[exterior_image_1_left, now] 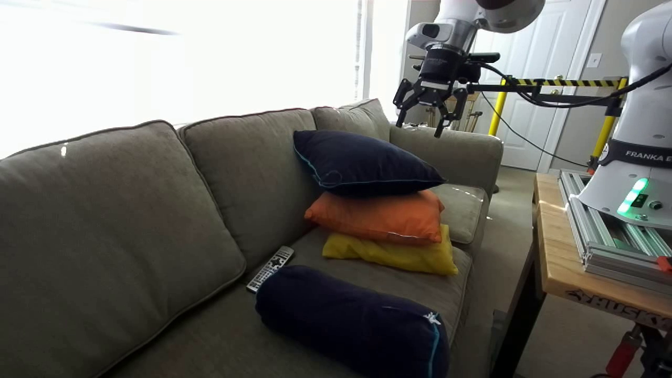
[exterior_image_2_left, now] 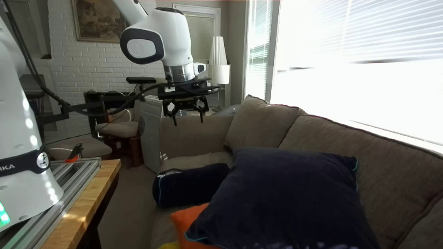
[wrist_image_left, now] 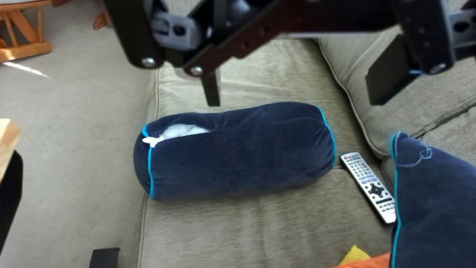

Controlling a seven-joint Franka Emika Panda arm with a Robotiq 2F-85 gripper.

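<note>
My gripper [exterior_image_1_left: 420, 128] stands open in the air above the sofa, with nothing between its fingers. A dark blue bolster [wrist_image_left: 241, 154] with light blue piping lies on the seat, white filling showing through a gap in its seam. In the wrist view it sits below my fingers, clear of them. Beside one end of the bolster lies a silver remote control [wrist_image_left: 369, 187]. A pile of cushions rests on the same sofa: yellow [exterior_image_1_left: 397, 253] at the bottom, orange [exterior_image_1_left: 384, 217] in the middle, and a large dark blue cushion [exterior_image_1_left: 365, 160] leaning on top.
The grey-beige sofa [exterior_image_1_left: 211, 340] has thick back cushions [exterior_image_1_left: 245, 157] along the window. A wooden workbench [exterior_image_1_left: 570, 261] carrying the arm's base stands across a strip of floor. Between bolster and far armrest [exterior_image_2_left: 195, 132] the seat looks bare.
</note>
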